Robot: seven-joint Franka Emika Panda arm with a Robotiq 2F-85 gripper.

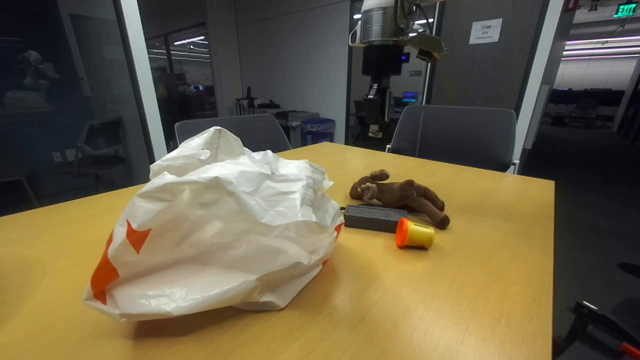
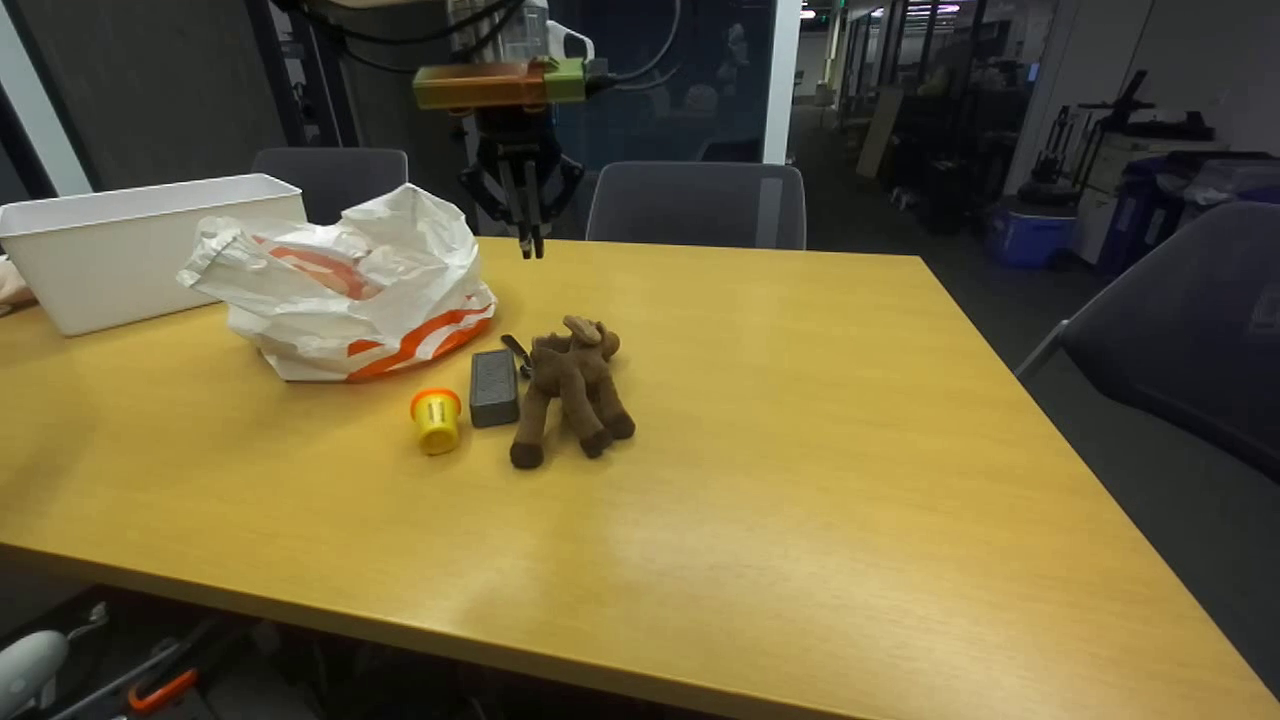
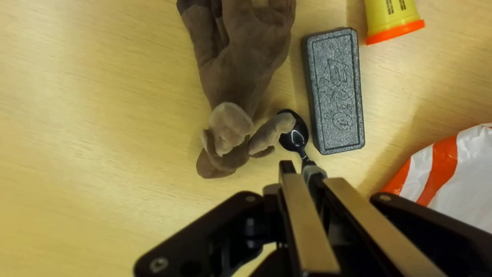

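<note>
My gripper (image 2: 531, 252) hangs high above the table's far side, clear of the objects below. Its two fingers stand close together with a narrow gap, and no held object can be made out. In the wrist view a black spoon (image 3: 296, 134) lies with its bowl under an ear of the brown plush toy (image 3: 244, 60); the gripper hides the handle's far end. The toy (image 1: 399, 195) rests on its side on the table. Beside the spoon is a dark grey eraser-like block (image 3: 336, 92). A yellow tub with an orange lid (image 1: 415, 234) lies near the block.
A crumpled white plastic bag with orange marks (image 1: 222, 240) stands beside the block. Behind the bag is a white bin (image 2: 156, 240). Bare tabletop (image 2: 840, 456) stretches to the right in exterior view 2.
</note>
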